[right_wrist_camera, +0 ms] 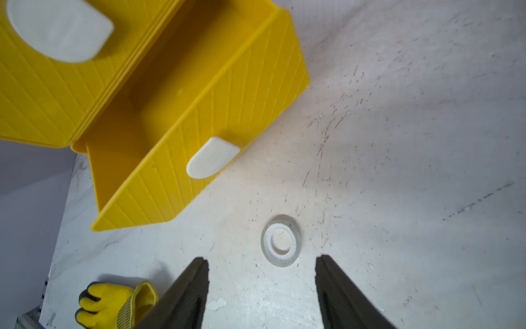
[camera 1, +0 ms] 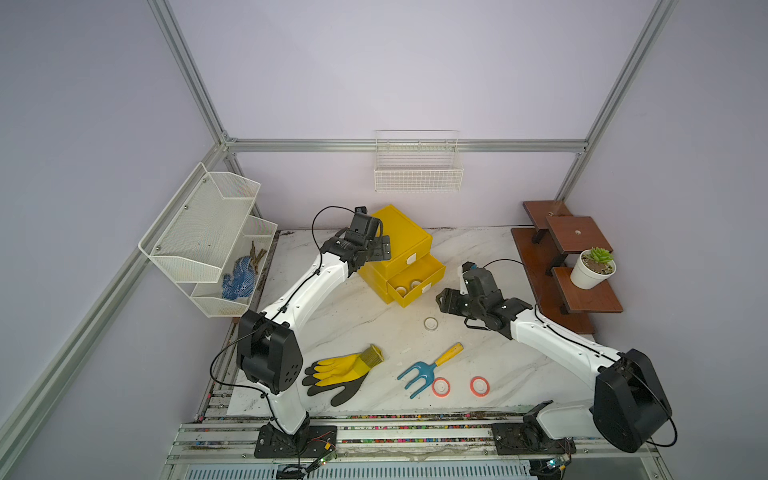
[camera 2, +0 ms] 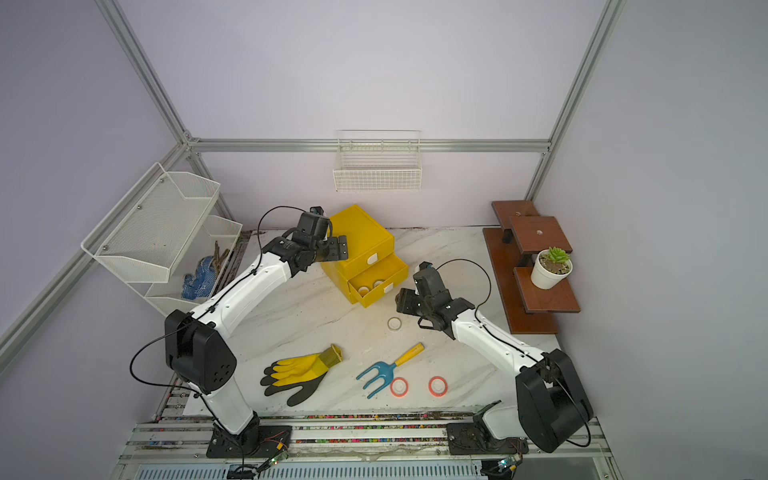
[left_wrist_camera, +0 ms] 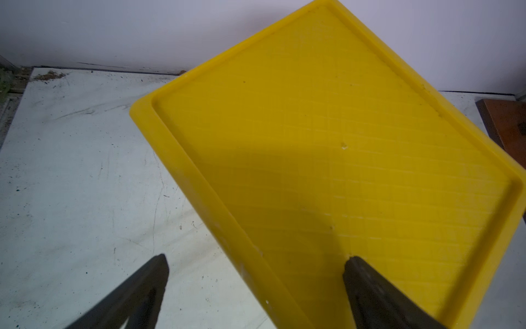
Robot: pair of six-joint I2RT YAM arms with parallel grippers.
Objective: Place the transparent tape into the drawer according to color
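One transparent tape roll (camera 1: 430, 323) lies flat on the table in front of the yellow cabinet (camera 2: 360, 232). The lower drawer (right_wrist_camera: 241, 104) is pulled out, and two pale rolls (camera 1: 401, 289) rest inside it in the top views. My right gripper is open, its fingers apart on either side of the loose tape roll (right_wrist_camera: 281, 241) as seen in the right wrist view, with nothing held. Over the cabinet's left edge is my left gripper, open and empty; the cabinet's top (left_wrist_camera: 339, 137) fills much of its view.
Two red tape rolls (camera 1: 479, 386) and a blue garden fork (camera 1: 426, 372) lie near the front edge. Yellow-black gloves (camera 1: 344, 372) lie front left. Wooden shelves (camera 1: 552, 280) with a potted plant (camera 1: 592, 268) stand at the right. A white rack (camera 1: 212, 240) is at left.
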